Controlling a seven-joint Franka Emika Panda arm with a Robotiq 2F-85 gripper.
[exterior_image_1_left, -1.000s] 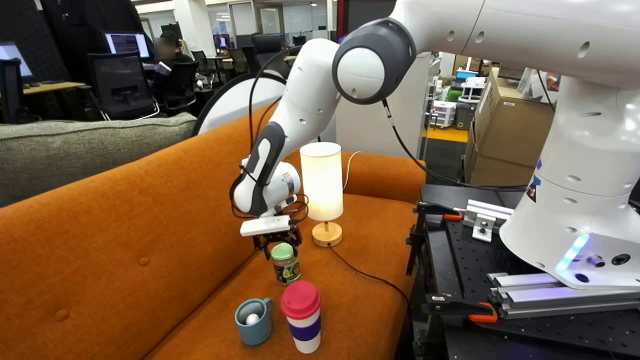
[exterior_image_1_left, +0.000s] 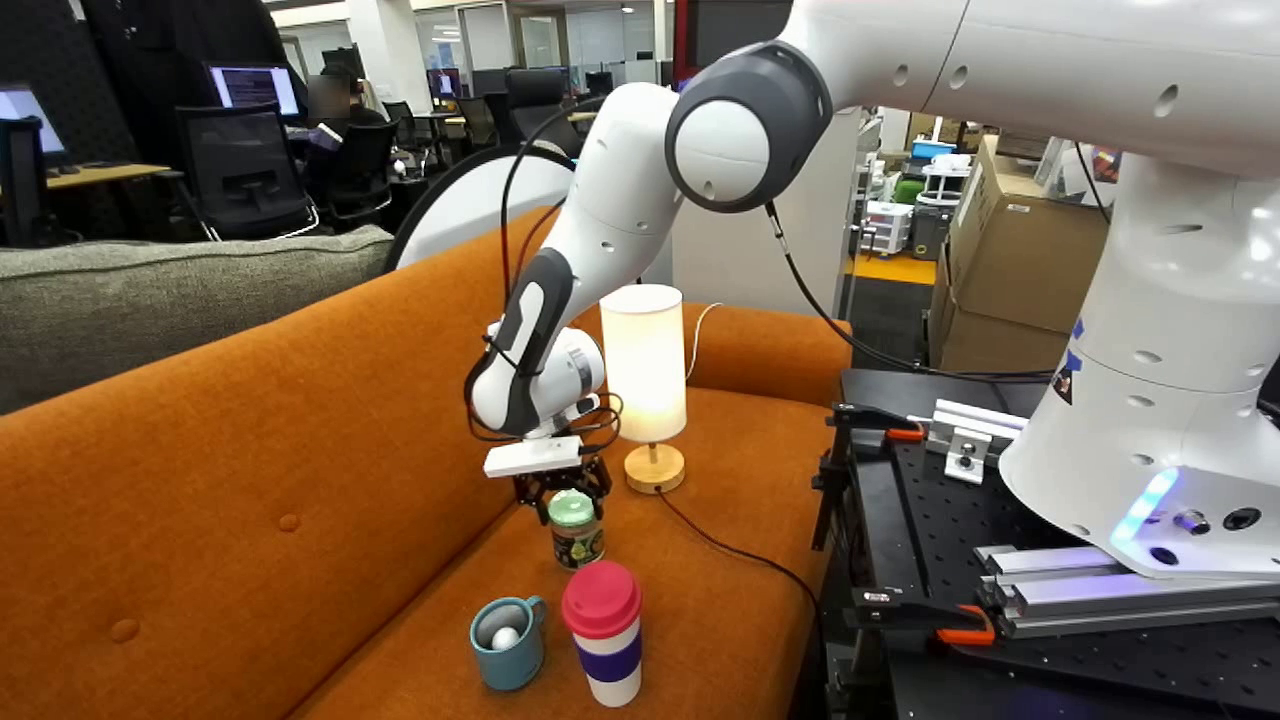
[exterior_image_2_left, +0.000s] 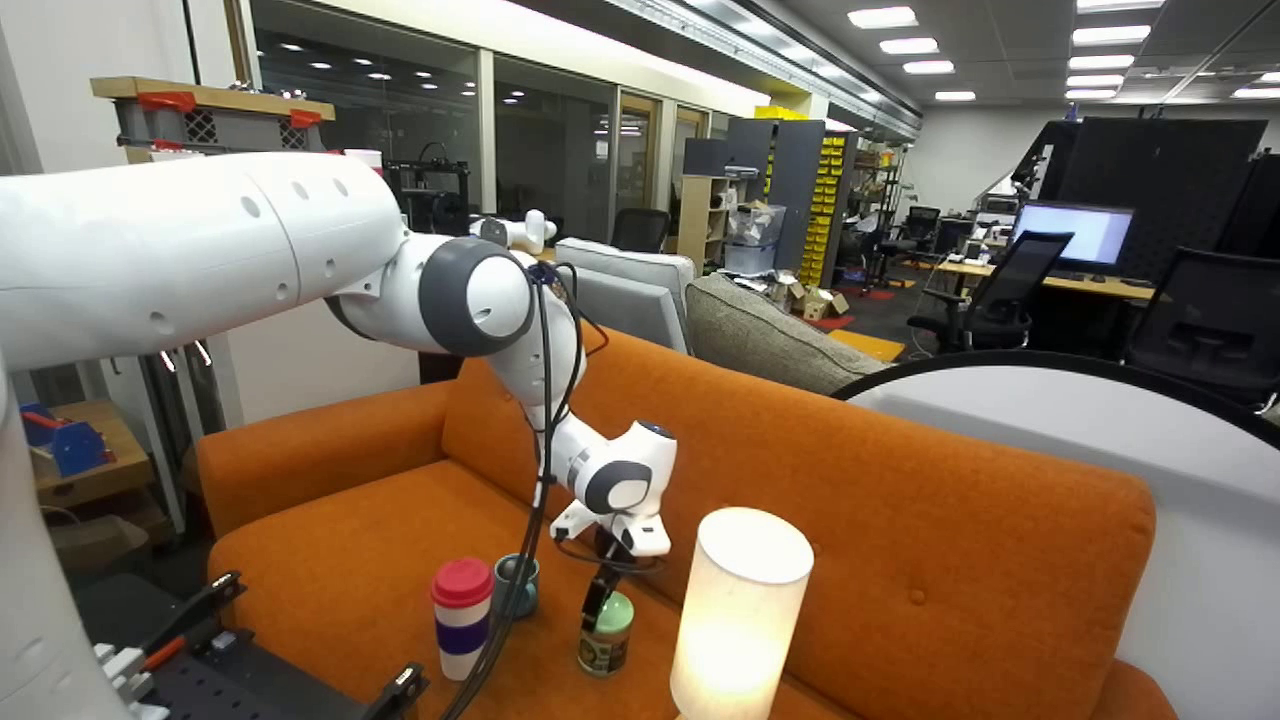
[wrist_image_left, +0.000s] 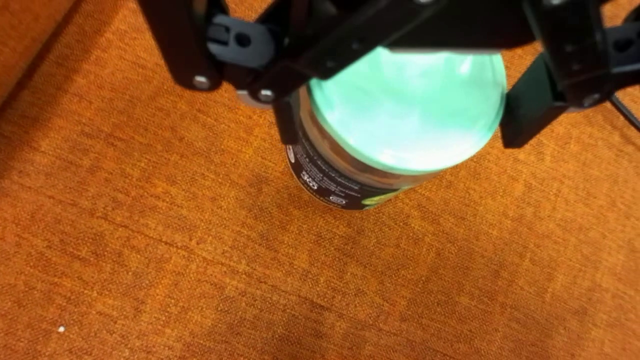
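A jar with a pale green lid (wrist_image_left: 414, 114) and a dark label (exterior_image_1_left: 578, 548) stands upright on the orange couch seat. My gripper is open around the top of it, one finger on each side of the lid. In the wrist view the left fingertip (wrist_image_left: 286, 120) lies close against the jar, and I cannot tell if it touches. A narrow gap shows between the lid and the right fingertip. Part of the lid is hidden under the gripper body. From the second exterior view, the jar (exterior_image_2_left: 603, 648) sits directly beneath the wrist.
A blue mug (exterior_image_1_left: 507, 648) with a white round thing inside and a red-lidded cup (exterior_image_1_left: 603, 636) stand in front of the jar. Behind it, a lit lamp (exterior_image_1_left: 644, 360) stands close, its cord (exterior_image_1_left: 732, 546) running across the seat. The backrest (exterior_image_1_left: 264, 480) rises alongside.
My gripper has shifted slightly to the right and slightly down in the first exterior view. The jar has moved slightly to the right too. The mug, cup and lamp have not moved.
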